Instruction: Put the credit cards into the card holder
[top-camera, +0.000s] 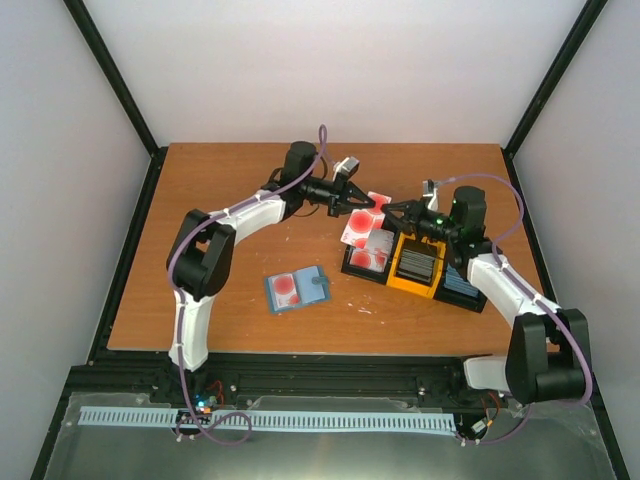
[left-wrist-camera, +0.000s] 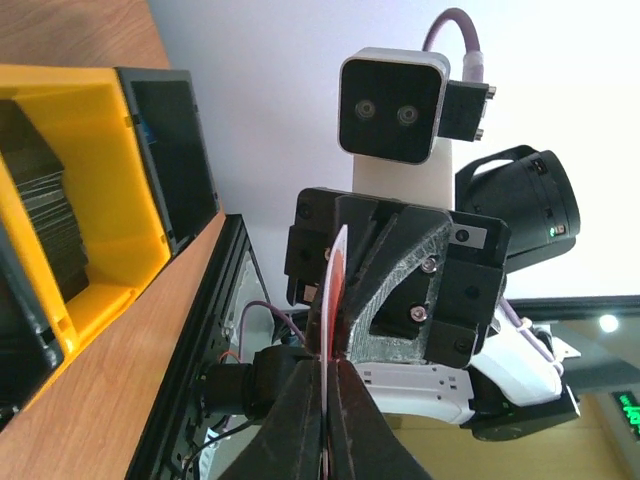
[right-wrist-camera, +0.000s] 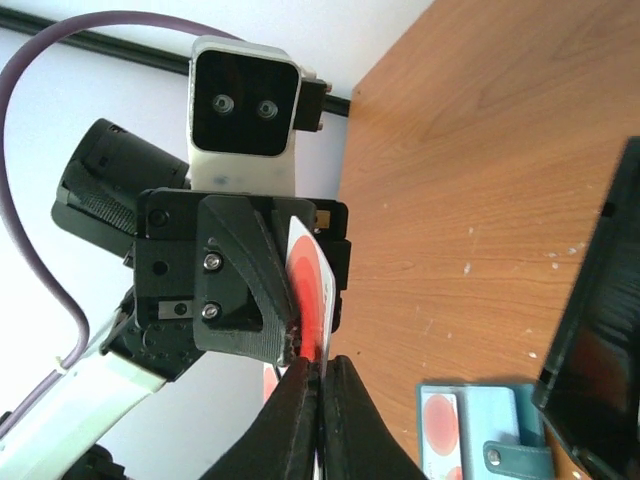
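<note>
A white card with red circles (top-camera: 362, 226) is held in the air above the far end of the trays. My left gripper (top-camera: 373, 204) is shut on its left side, and the card's edge shows between the fingers in the left wrist view. From the other side my right gripper (top-camera: 388, 209) is also shut on the card (right-wrist-camera: 312, 290), close to the left one. On the table lies the blue card holder (top-camera: 313, 285), open flat, with a red-and-white card (top-camera: 285, 290) on its left half.
A black tray (top-camera: 347, 268) holds more red-and-white cards. Beside it stand a yellow tray (top-camera: 408, 287) with dark cards and another black tray (top-camera: 478, 305) with blue ones. Bare table surrounds the card holder.
</note>
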